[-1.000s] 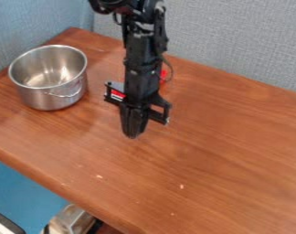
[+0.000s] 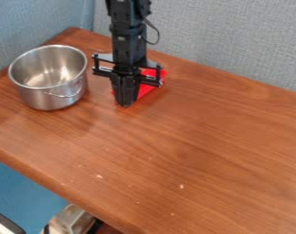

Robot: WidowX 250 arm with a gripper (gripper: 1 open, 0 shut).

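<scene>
My gripper (image 2: 126, 99) hangs near the back left of the wooden table, pointing down and shut, with no object visible between its fingers. A red object (image 2: 151, 86) sits just behind it, partly hidden by the gripper, so its shape is unclear. To the left stands a silver metal pot (image 2: 47, 78) with a handle.
The front and right of the table are clear. Grey padded walls line the back and left. At the lower left, beyond the table's edge, are a blue surface and some metal hardware.
My gripper has moved back and slightly left, away from the front of the table and over toward the red object. The pot has not moved.
</scene>
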